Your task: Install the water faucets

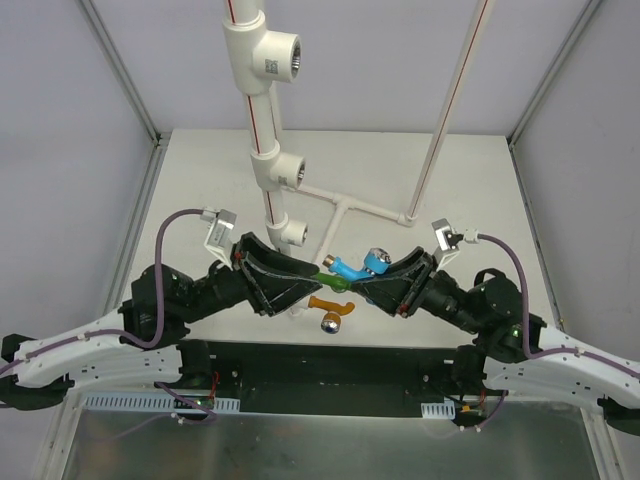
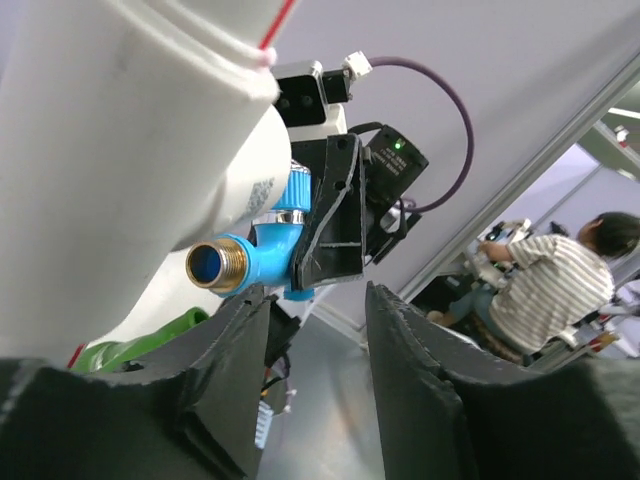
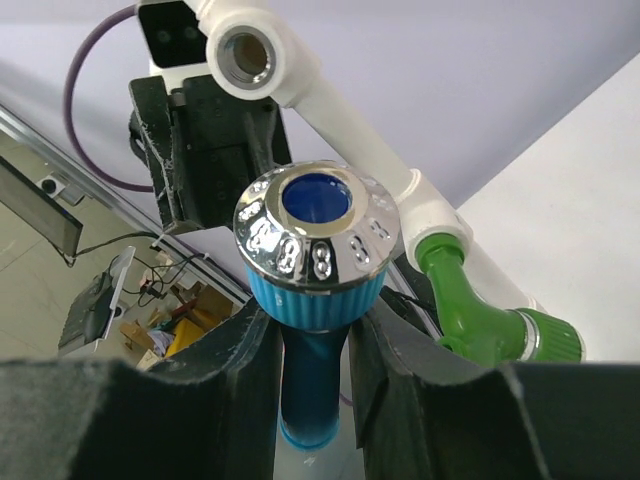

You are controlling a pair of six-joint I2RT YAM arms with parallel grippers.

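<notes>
The blue faucet (image 1: 348, 270) has a chrome-ringed cap (image 3: 318, 220) and a brass threaded end (image 2: 232, 262), which is bare and stands apart from the white pipe's sockets. My right gripper (image 1: 362, 290) is shut on the faucet's blue body, which shows between its fingers in the right wrist view. My left gripper is open with an empty gap, its fingers beside the white pipe (image 2: 100, 150). An empty socket (image 1: 297, 234) faces right, up and left of the blue faucet in the top view.
A green faucet (image 3: 470, 300) sits in the pipe, close to both grippers. Below it is an orange faucet (image 1: 332, 305). Higher on the pipe are two more empty sockets (image 1: 287, 56). The white panel (image 1: 450, 280) to the right is clear.
</notes>
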